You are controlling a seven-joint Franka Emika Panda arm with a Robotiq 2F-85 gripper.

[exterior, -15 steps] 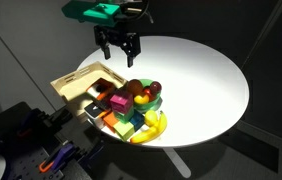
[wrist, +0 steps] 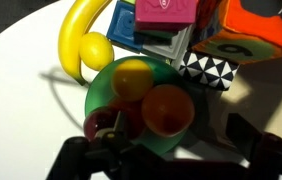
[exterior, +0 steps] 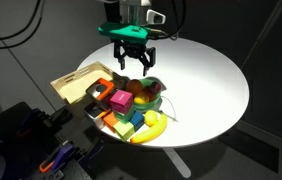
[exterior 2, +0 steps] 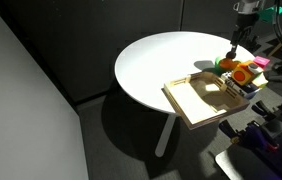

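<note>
Round fruits crowd a green bowl [wrist: 164,70] in the wrist view: an orange [wrist: 168,110], a yellow-orange one [wrist: 133,77] and a dark red one [wrist: 101,122]. A further red fruit is partly hidden among them. My gripper is open, its fingers reaching in from the lower edge, the left one overlapping the dark red fruit in that view. From the first exterior view, the gripper [exterior: 134,68] hangs above the bowl's fruit [exterior: 135,86], apart from it, with nothing between its fingers. The second exterior view shows the bowl only partly.
A pink block [exterior: 121,102], an orange block [exterior: 103,88], a lemon [exterior: 151,118] and a banana [exterior: 151,131] cluster around the bowl. A wooden tray [exterior 2: 185,103] lies beside them. Much of the white table [exterior: 209,90] is bare.
In the first exterior view the arm is now further right and somewhat lower than about a second ago, the open gripper closer to the bowl. The fruits and blocks look unmoved.
</note>
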